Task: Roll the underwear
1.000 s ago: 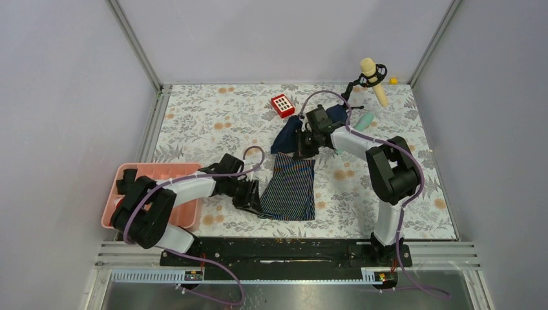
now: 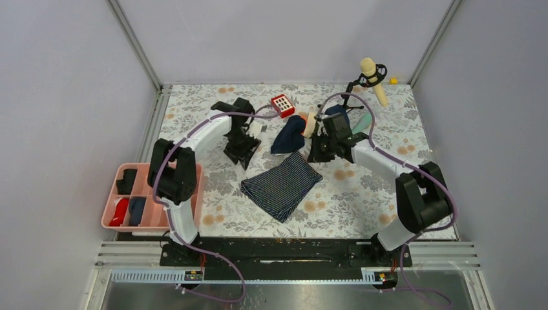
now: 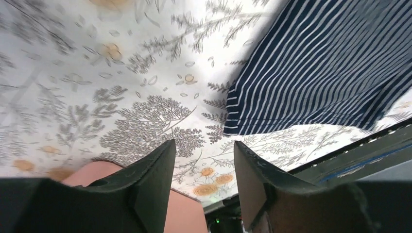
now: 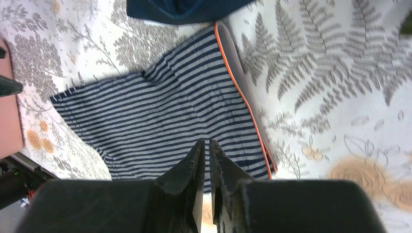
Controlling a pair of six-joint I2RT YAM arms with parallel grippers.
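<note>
The underwear, navy with thin white stripes, lies spread and askew on the floral cloth, one corner towards the front. An orange-edged side of the underwear shows in the right wrist view. My left gripper is open and empty, just off the left corner of the fabric. On the other side, beside the upper right part of the underwear, is my right gripper. Its fingers are shut, and no fabric shows between them; in its wrist view the tips overlap the stripes.
Behind the underwear lies a plain dark blue garment. A red box with white squares is farther back. The pink divided bin, holding folded cloth, stands at the left. A microphone is at the back right; the right front cloth is clear.
The underwear has turned clockwise, its front left corner swinging left and back. My left gripper has moved back from that corner. The right gripper has shifted right and slightly forward.
</note>
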